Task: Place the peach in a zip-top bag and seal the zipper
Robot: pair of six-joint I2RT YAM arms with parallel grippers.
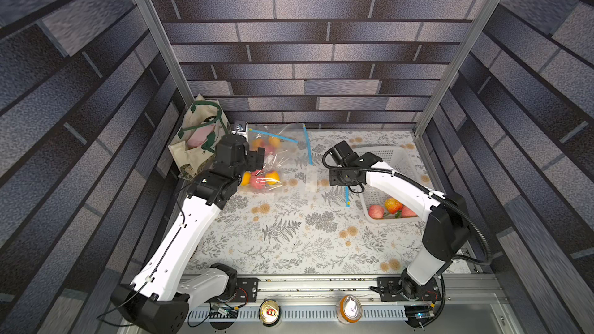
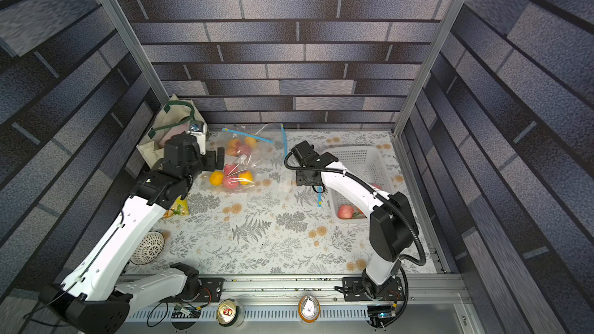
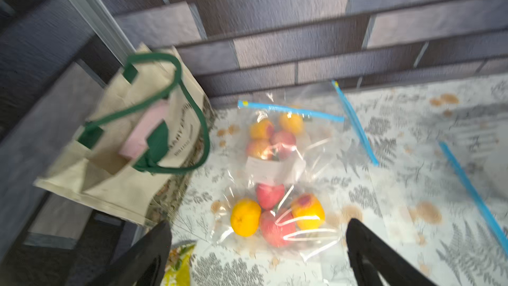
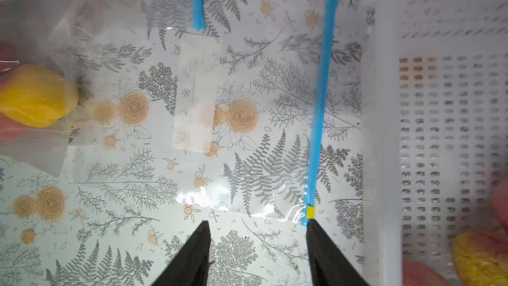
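A clear, empty-looking zip bag (image 4: 254, 180) lies flat on the table, its blue zipper strip (image 4: 320, 100) running beside the basket. Just past the zipper's yellow-tipped end is my right gripper, its fingers apart and nothing between them. Peaches (image 4: 420, 274) rest in the white basket (image 4: 388, 180) to the right. Over on the left, my left gripper hangs open above the table, holding nothing. Below it in the left wrist view are a bag of mixed fruit (image 3: 275, 225) and, farther back, another fruit bag (image 3: 275, 145) with a blue zipper.
A cream tote bag with green handles (image 3: 143, 143) stands at the back left. A yellow packet (image 2: 178, 206) and a round perforated dish (image 2: 147, 247) sit along the left side. The front middle of the table is bare.
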